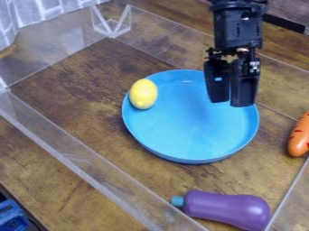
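Note:
My black gripper (232,88) hangs over the right back part of a blue plate (190,128), open, with nothing seen between its fingers. A yellow egg-shaped object (144,94) sits on the plate's left side. An orange carrot (298,135) lies to the right of the plate, partly out of frame. A purple eggplant (227,209) lies in front of the plate.
Clear plastic walls (72,158) border the wooden surface (54,81). The left part of the surface is free. A blue object (10,217) shows at the lower left edge.

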